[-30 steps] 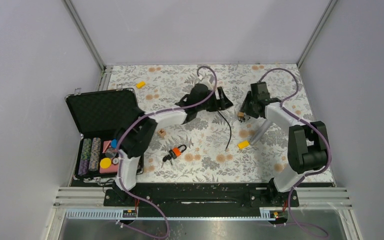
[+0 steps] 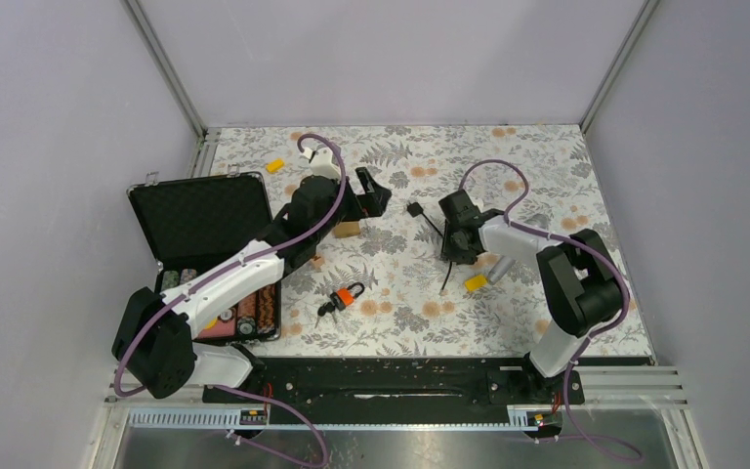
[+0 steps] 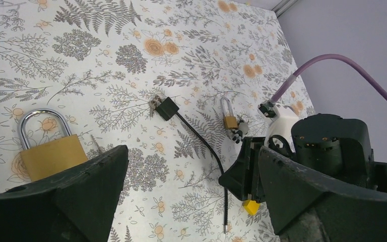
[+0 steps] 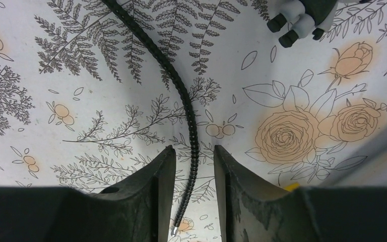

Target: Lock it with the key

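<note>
My left gripper (image 2: 369,200) is raised open over a large brass padlock (image 3: 54,156), partly hidden under it in the top view. My right gripper hangs low, part open, over a black braided cable (image 4: 186,103) with a square black head (image 3: 166,109) that has keys at it; the cable runs between the fingertips, apparently not held. A small brass padlock (image 3: 230,121) lies behind the right gripper. An orange-and-black padlock (image 2: 344,297) with keys lies at the front centre.
An open black case (image 2: 201,220) with assorted items fills the left side. Yellow blocks (image 2: 476,282) (image 2: 274,165) and a grey bar (image 2: 501,269) lie on the patterned table (image 2: 400,332). The back of the table is mostly clear.
My left arm has moved left, away from the cable's head. My right gripper has moved left and forward from the small padlock onto the cable.
</note>
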